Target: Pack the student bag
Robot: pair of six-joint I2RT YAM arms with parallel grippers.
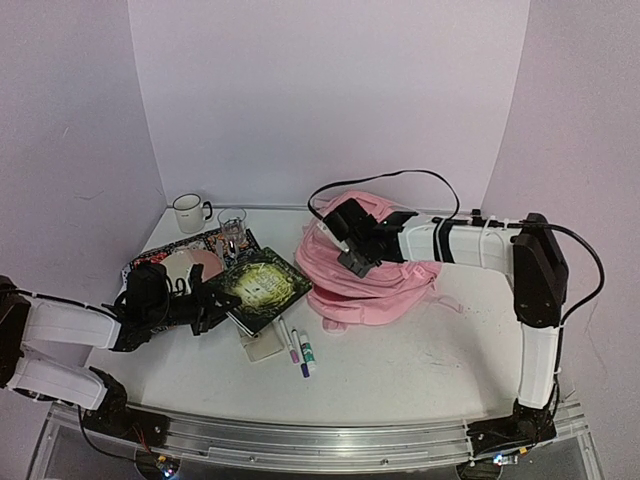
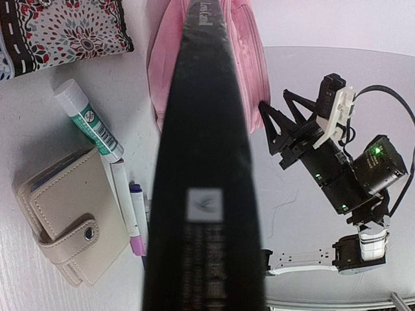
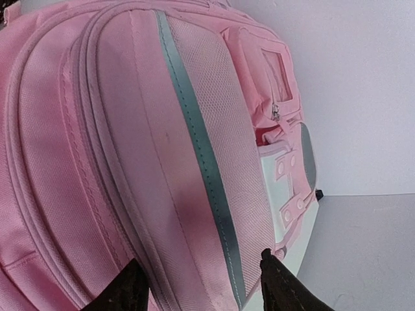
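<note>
The pink student bag (image 1: 400, 300) lies at the right of the table, its soft front panel (image 3: 162, 149) filling much of the right wrist view. My left gripper (image 1: 222, 302) is shut on a dark book (image 1: 265, 285) with a pale green cover picture, held tilted. In the left wrist view the book's spine (image 2: 204, 142) hides the fingers. My right gripper (image 1: 350, 262) is over the bag; in the right wrist view its two fingertips (image 3: 134, 275) stand wide apart, with pink fabric behind and between them. No firm hold shows there.
A beige wallet (image 2: 78, 214), markers (image 2: 130, 201) and a glue stick (image 2: 91, 123) lie close together. A patterned pouch (image 2: 71, 32) shows in the left wrist view. A white mug (image 1: 190, 213) and a glass (image 1: 232, 230) stand at the back left. The front right table is bare.
</note>
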